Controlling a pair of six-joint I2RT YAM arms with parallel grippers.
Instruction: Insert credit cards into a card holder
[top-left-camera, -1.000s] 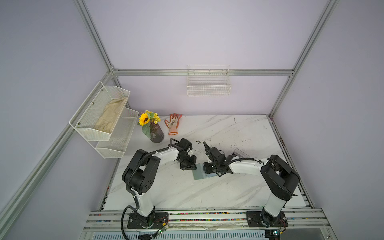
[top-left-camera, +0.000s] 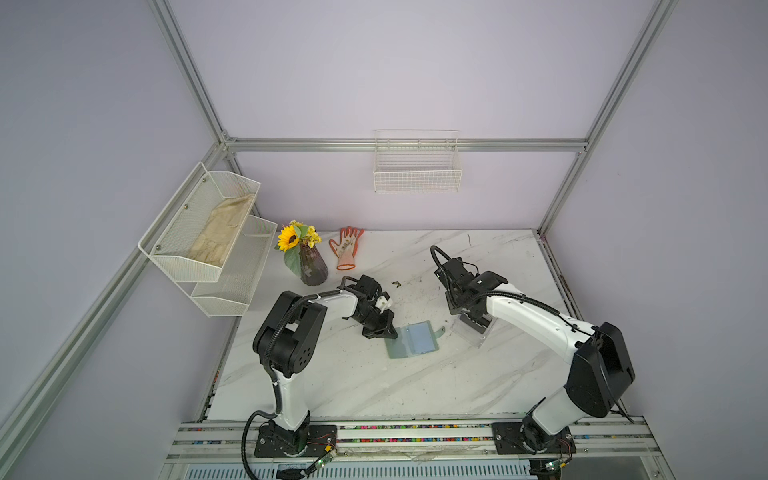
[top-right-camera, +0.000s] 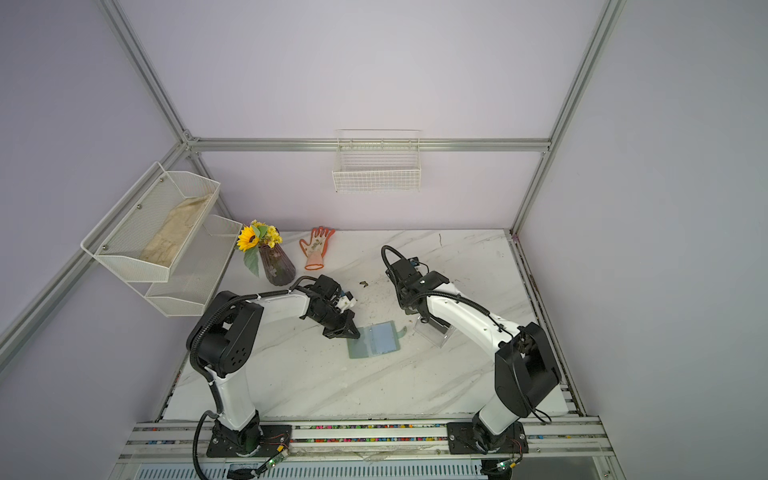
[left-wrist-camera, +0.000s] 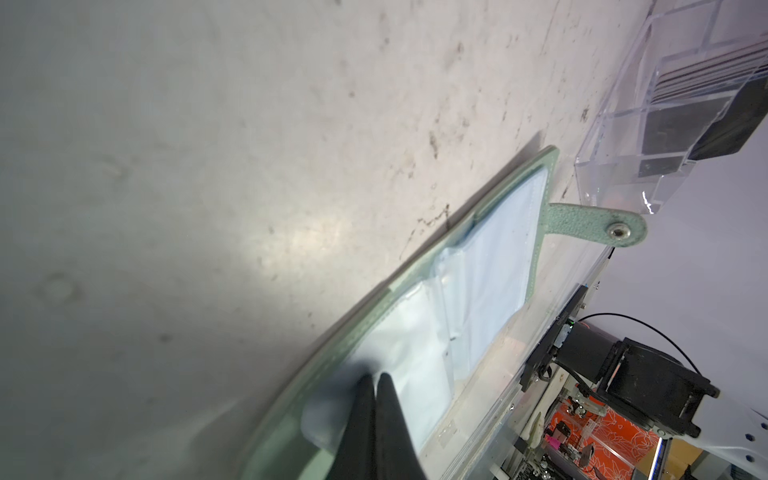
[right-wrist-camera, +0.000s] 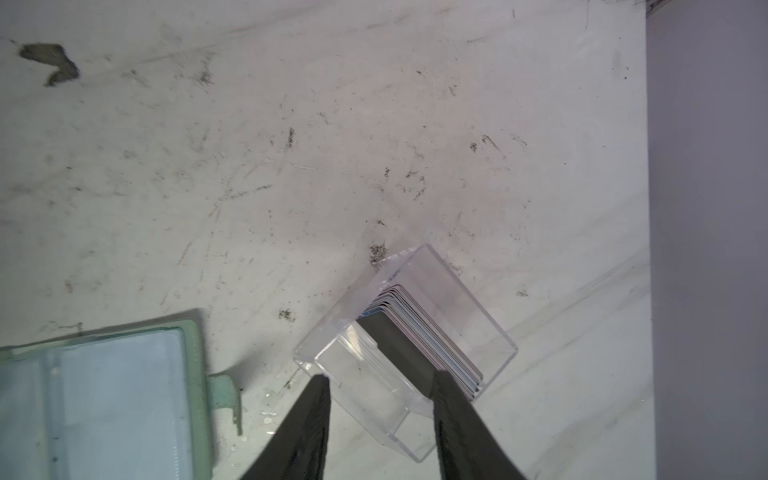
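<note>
The mint card holder (top-left-camera: 420, 340) lies spread on the table with pale sleeves and a snap strap. My left gripper is shut at its left end, low over or on the sleeve, with nothing visible between the fingers. My right gripper hangs open above a clear plastic box (right-wrist-camera: 480, 320) to the right of the holder, holding several stacked cards (right-wrist-camera: 400, 348), the front one dark.
A vase of sunflowers (top-left-camera: 312, 264) and an orange-trimmed glove (top-left-camera: 346, 248) lie at the back left. Wire baskets (top-left-camera: 416, 172) hang on the walls. The back right of the table is clear.
My right arm has risen and moved right and back, from over the card holder to over the card box, uncovering the holder. My left arm has shifted slightly.
</note>
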